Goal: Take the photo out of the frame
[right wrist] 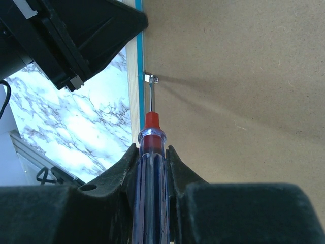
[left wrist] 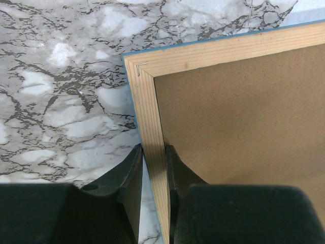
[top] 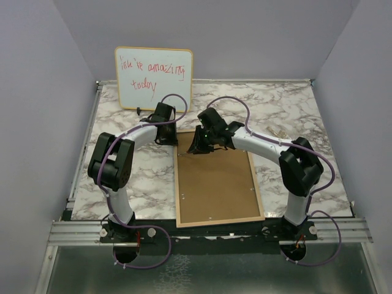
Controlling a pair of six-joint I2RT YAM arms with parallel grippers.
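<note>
The picture frame (top: 178, 202) lies back side up on the marble table, its brown backing board (top: 217, 184) edged by pale wood. On its left side, close to the far-left corner, my left gripper is shut on the wooden frame edge (left wrist: 151, 119). My right gripper is shut on a screwdriver (right wrist: 151, 173) with a clear and red handle. In the right wrist view the screwdriver's tip is at a small metal clip (right wrist: 151, 79) by the frame's inner edge; whether it is under the clip I cannot tell.
A whiteboard (top: 154, 78) with red writing stands behind the frame at the back left. Further small metal clips (top: 182, 196) sit along the frame's inner edges. Bare marble (top: 150, 184) lies left of the frame.
</note>
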